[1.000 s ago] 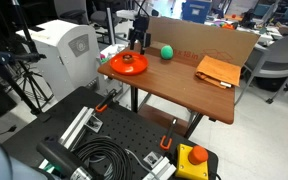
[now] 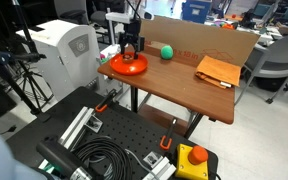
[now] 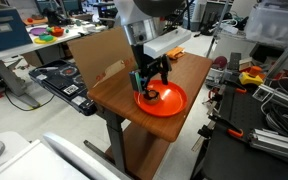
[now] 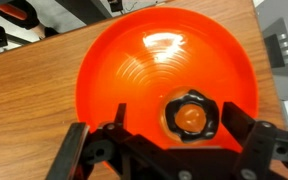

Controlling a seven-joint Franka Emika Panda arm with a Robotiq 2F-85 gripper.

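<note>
On the wooden table lies a red-orange plate. A small round item with a dark, uneven rim and an orange-brown middle sits on the plate, right of its centre in the wrist view. My gripper is over the plate, fingers spread apart. In the wrist view the fingertips straddle the lower part of the round item, and nothing is clasped between them. From the second exterior view the gripper is low over the plate, close to the item; whether it touches cannot be made out.
An orange cloth lies on the table's far right, and a green round object stands at the back. A cardboard panel rises along the back edge. The table's middle is clear.
The gripper has come down and left from behind the plate to just over the round item. The plate and the item have not visibly moved.
</note>
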